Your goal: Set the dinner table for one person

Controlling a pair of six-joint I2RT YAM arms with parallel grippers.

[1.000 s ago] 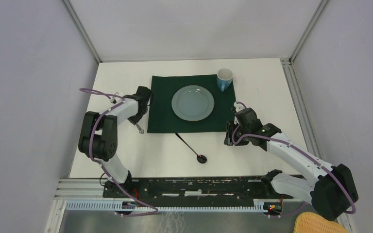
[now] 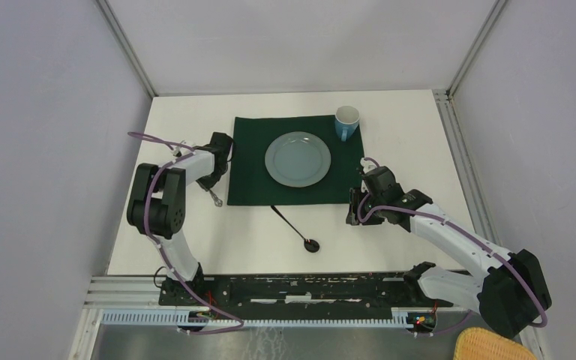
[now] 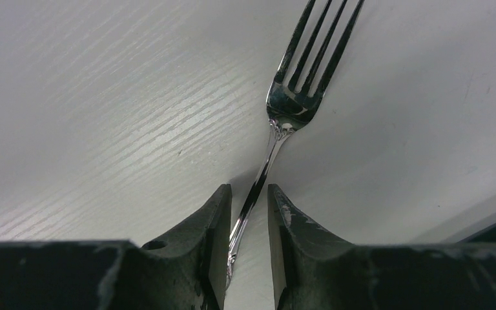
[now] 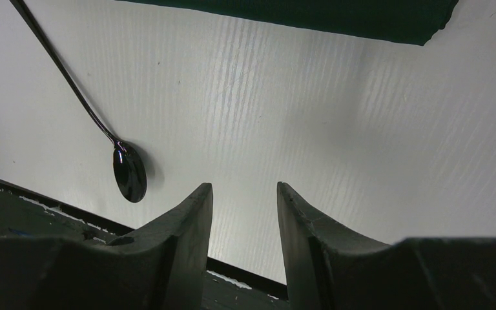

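In the left wrist view a silver fork [image 3: 294,106] lies on the white table, tines pointing away. My left gripper is low over it, its fingers partly open on either side of the thin handle; a narrow gap shows at each side. From the top, only the fork's handle end [image 2: 217,199] shows below the arm. A dark green placemat [image 2: 248,176] bears a grey plate [image 2: 298,159] near its middle and a blue mug [image 2: 346,124] at its upper right corner. A black spoon [image 4: 129,173] lies below the mat. My right gripper stands open and empty.
Bare white table [image 2: 247,247] extends below the mat around the spoon, and more lies free to the right of the mat. A dark rail [image 2: 300,287] runs along the front edge. A wicker item [image 2: 491,346] sits at the bottom right.
The right arm is almost still.
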